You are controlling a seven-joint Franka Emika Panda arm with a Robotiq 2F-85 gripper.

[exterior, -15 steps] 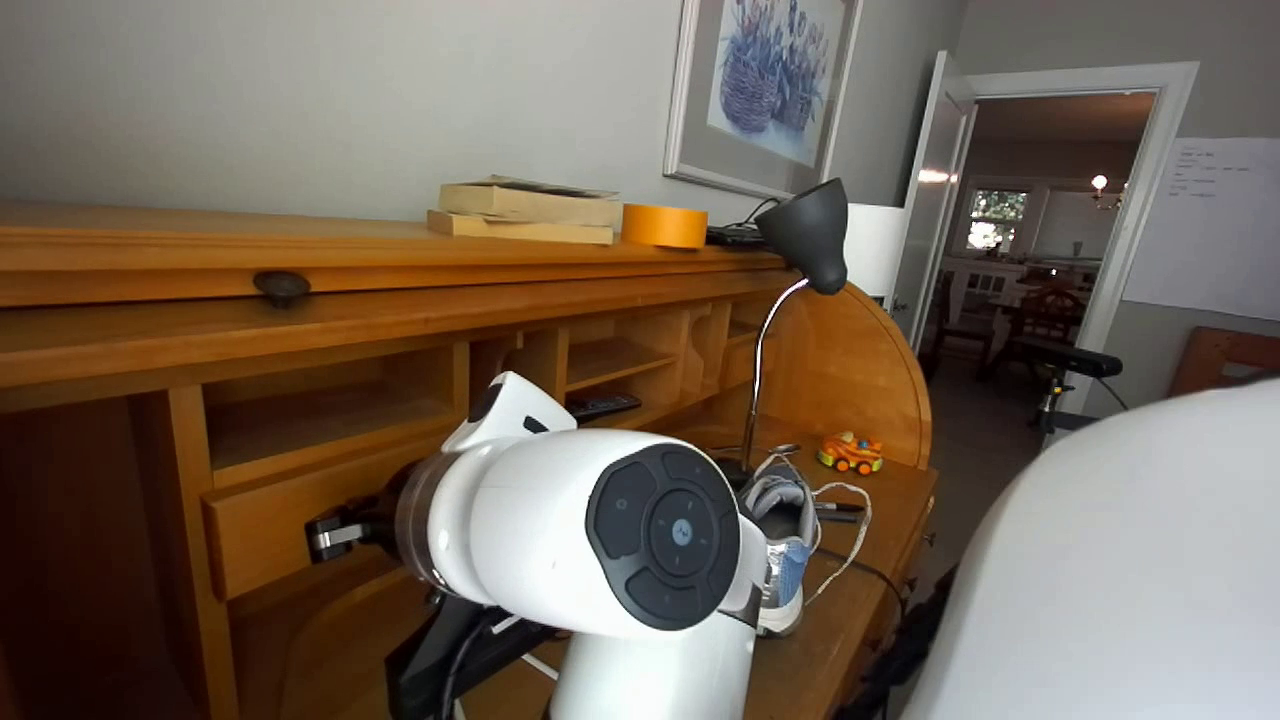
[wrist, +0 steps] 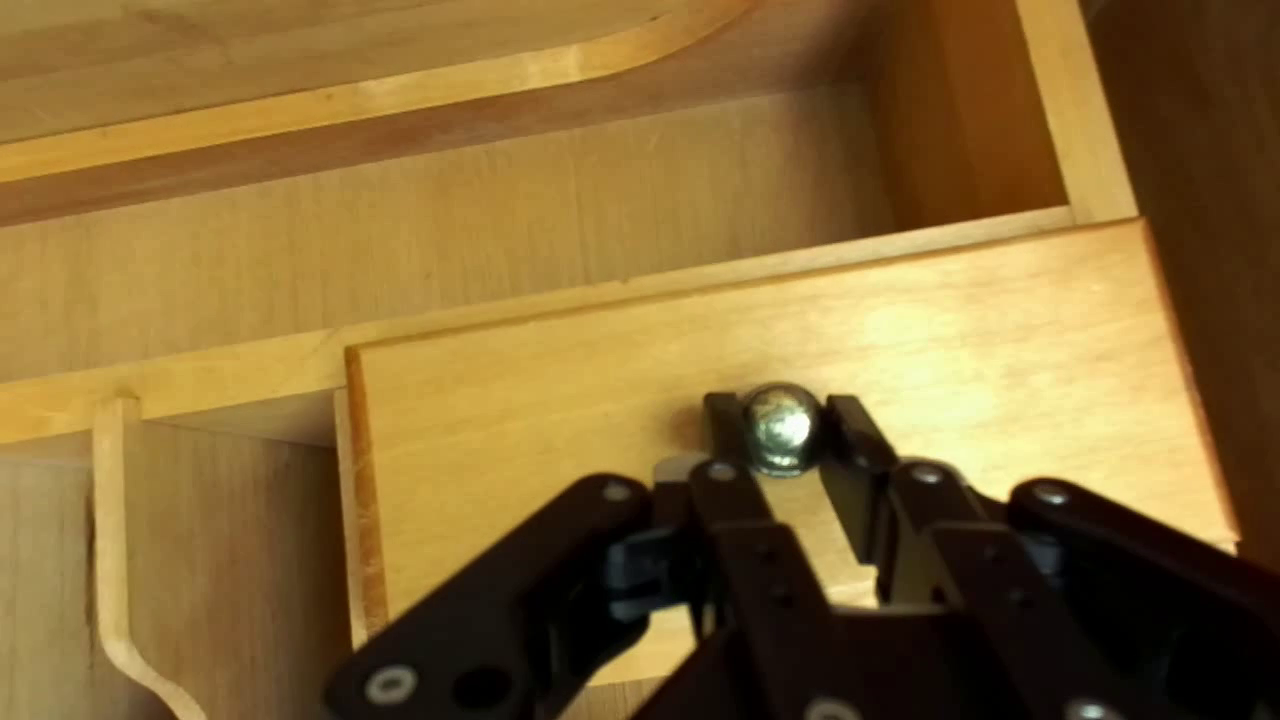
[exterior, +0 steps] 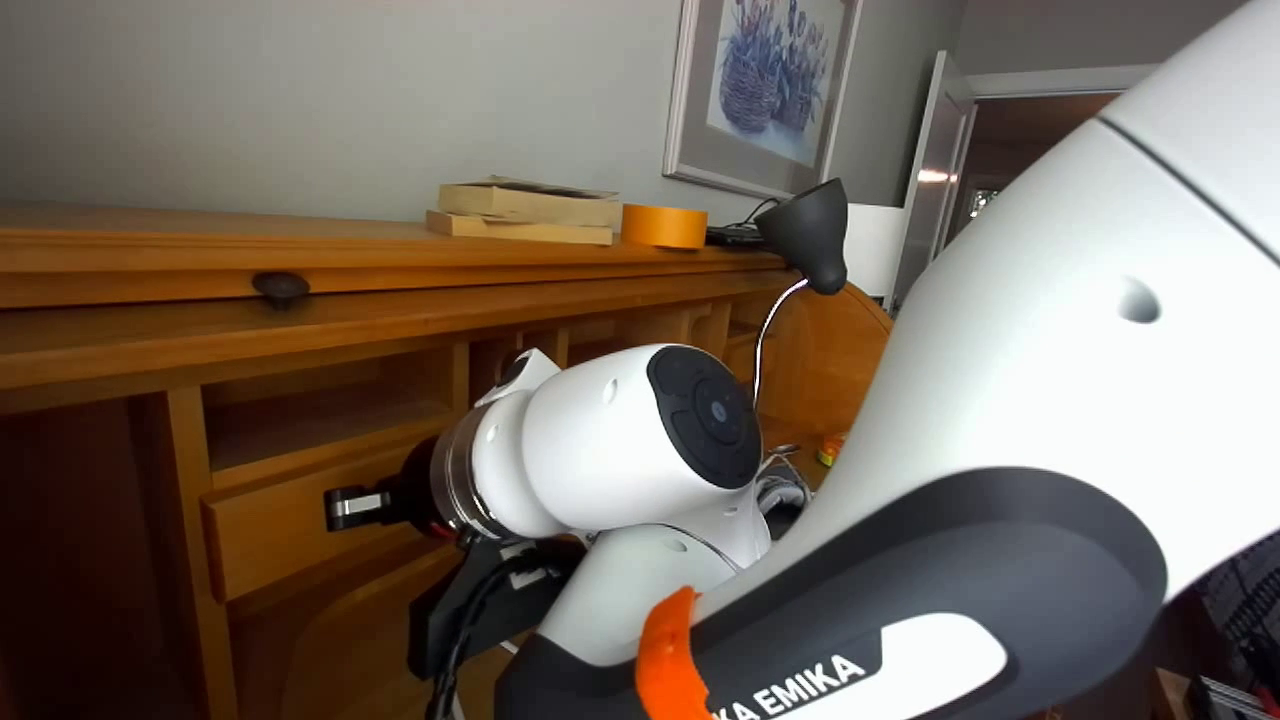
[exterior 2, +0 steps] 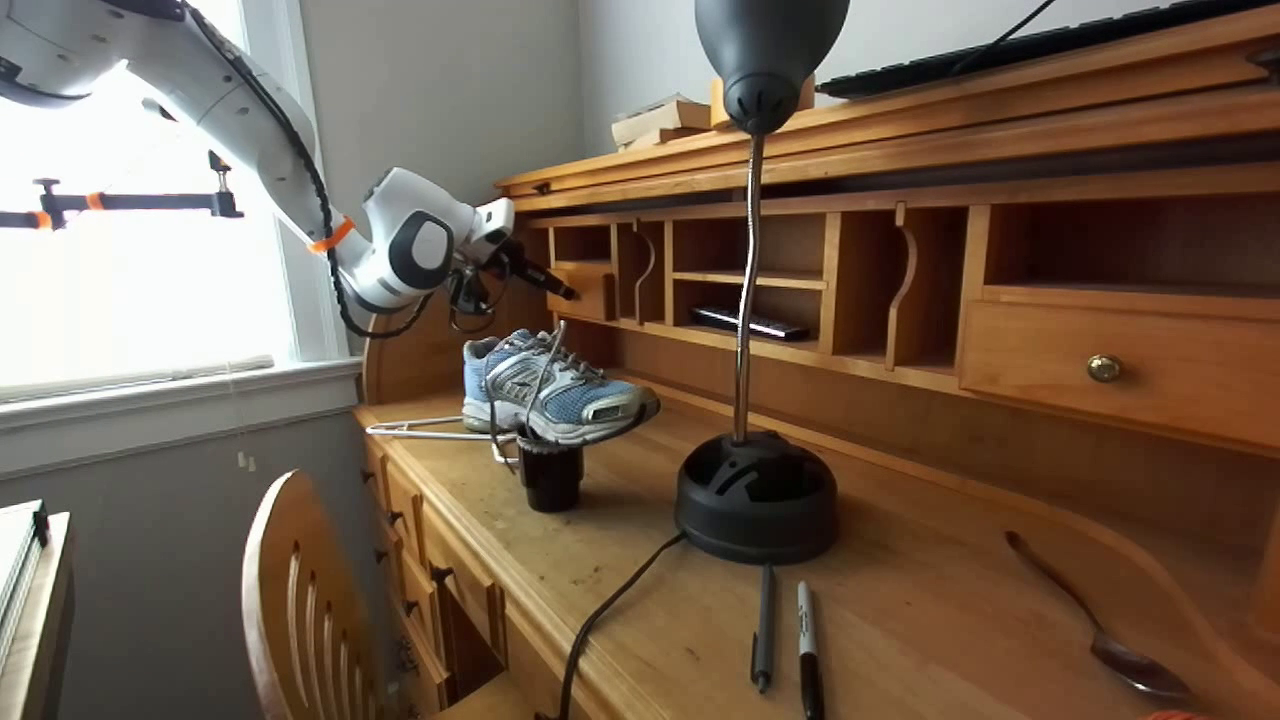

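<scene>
In the wrist view, a small wooden drawer (wrist: 528, 408) fills the middle, its front standing slightly proud of the desk frame. A round metal knob (wrist: 781, 427) projects from that front. My gripper is shut on the knob, one finger on either side of it. From the second exterior view, the arm reaches in from the upper left and the gripper (exterior 2: 569, 292) meets the far-left drawer (exterior 2: 584, 293). In the first exterior view the gripper (exterior: 342, 509) is in front of the same drawer (exterior: 270, 528); the knob is hidden there.
Below the arm, a blue-grey shoe (exterior 2: 558, 390) rests on a black cup (exterior 2: 552, 475). A black desk lamp (exterior 2: 756, 494) stands mid-desk. Pens (exterior 2: 764, 630) and a spoon (exterior 2: 1098, 624) lie toward the right. Open cubbies (wrist: 480, 204) adjoin the drawer.
The arm's wrist has tilted and moved slightly right, with the gripper still at the drawer front, in the first exterior view. The forearm has swung in and covers the doorway. The drawer looks unmoved.
</scene>
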